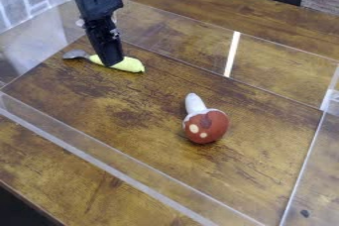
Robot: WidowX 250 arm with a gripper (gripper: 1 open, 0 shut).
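Observation:
My black gripper [109, 54] hangs at the upper left of the camera view, its tip just over a yellow-handled utensil [125, 63] with a grey end [75, 56], which lies on the wooden table. The gripper looks shut; whether its tip touches the utensil I cannot tell. A toy mushroom with a red spotted cap [208, 128] and white stem [195, 105] lies right of centre.
Clear plastic walls surround the wooden work surface [146, 151]. A white strip [233, 54] stands out at the back. The front and centre of the surface are mostly free.

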